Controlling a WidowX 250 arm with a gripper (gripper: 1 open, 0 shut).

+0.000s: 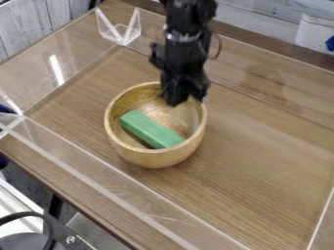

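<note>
A round tan bowl [125, 143] stands on the wooden table, with a green bar [151, 130] lying in its left and front part. My black gripper [181, 90] is over the back right of the bowl, at about rim height or a little above. It is blurred; it looks shut, and I see nothing held between its fingers.
A clear plastic bin or frame [120, 29] sits at the back left. The table [255, 156] is bare to the right and front of the bowl. Black cables lie at the bottom left edge.
</note>
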